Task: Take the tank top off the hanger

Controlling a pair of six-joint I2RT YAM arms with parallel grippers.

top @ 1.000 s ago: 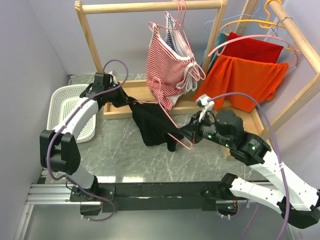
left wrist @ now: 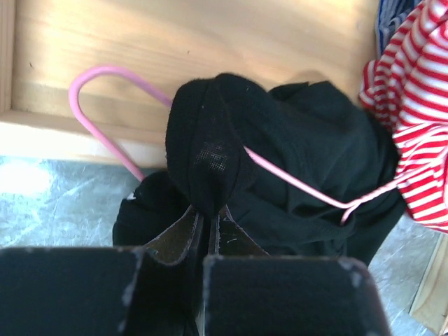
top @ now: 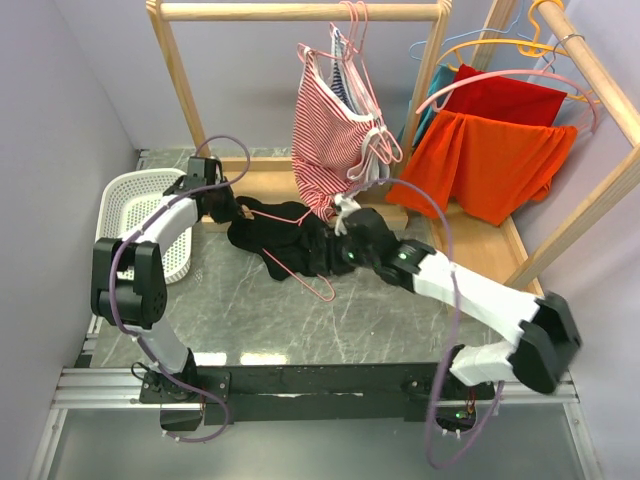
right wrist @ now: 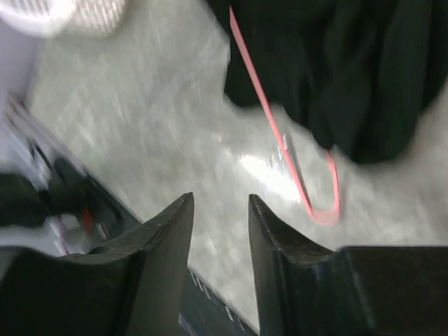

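Observation:
A black tank top (top: 271,233) lies crumpled on the marble floor and wooden tray edge, a pink hanger (top: 300,278) threaded in it; its shoulder end shows at the left in the left wrist view. My left gripper is shut on bunched black fabric beside the hanger. My right gripper, part open with nothing between its fingers, is over the floor; in the top view it is blurred over the tank top's right part, and the pink hanger's end lies ahead of its fingers in the right wrist view.
A white basket (top: 110,225) stands at the left. Striped garments (top: 323,130) on pink hangers hang from the rail above the wooden tray (top: 270,180). Orange and red cloths (top: 480,170) hang at the right. Marble floor in front is clear.
The right arm has swung down, left and toward the back over the tank top. The left gripper moved left with the fabric; the tank top and hanger shifted left.

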